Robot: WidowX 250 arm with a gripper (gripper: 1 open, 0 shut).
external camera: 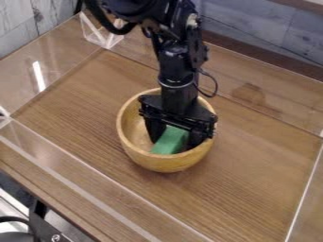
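A yellow bowl (161, 161) sits on the wooden table in the middle of the view, with a green object (169, 142) lying inside it. My black gripper (177, 128) reaches down into the bowl, its fingers over and around the green object, hiding part of it. Whether the fingers touch or hold the green object is hard to tell.
The wooden table (259, 180) is clear to the right and left of the bowl. A pale wall or rim runs along the back, and the table's edge with dark cables shows at the lower left.
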